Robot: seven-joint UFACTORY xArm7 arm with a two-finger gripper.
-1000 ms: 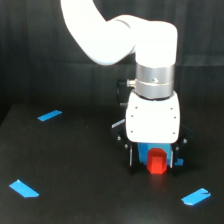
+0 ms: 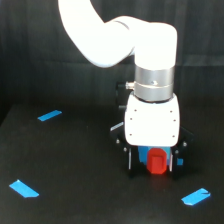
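My white gripper (image 2: 151, 161) is low near the middle right of the view, pointing down. Its two fingers are spread apart and it looks open. Between them in the view sits a small red block (image 2: 157, 163), with a gap showing on the left finger's side. Blue surface (image 2: 143, 153) shows just behind and to the left of the red block, partly hidden by the hand. Whether the red and blue pieces touch is unclear.
Blue tape strips lie on the dark table at the back left (image 2: 50, 115), front left (image 2: 24, 188) and front right (image 2: 196, 197). A small blue spot (image 2: 180, 162) shows right of the gripper. The table's left side is clear.
My gripper has come down slightly over the blocks. The red block and the tape strips look unmoved.
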